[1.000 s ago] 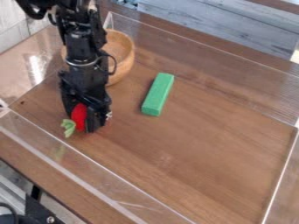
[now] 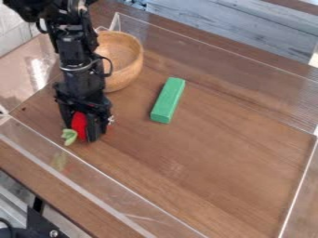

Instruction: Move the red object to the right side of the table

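The red object (image 2: 80, 122), with a pale green tip (image 2: 70, 136) at its near end, lies on the left part of the table. My gripper (image 2: 86, 128) is low over it, its dark fingers down around it near the tabletop. Most of the red is hidden behind the fingers; a patch shows in the middle. Whether the fingers are closed on it or merely stand around it cannot be made out.
Behind the arm sits a wooden bowl (image 2: 122, 58). A green block (image 2: 168, 99) lies right of the gripper, near the table's middle. Bare tabletop (image 2: 236, 158) spreads over the right side. Clear low edging (image 2: 87, 177) runs along the table's near left side.
Less red shows around the fingers. The bowl and green block have stayed put.
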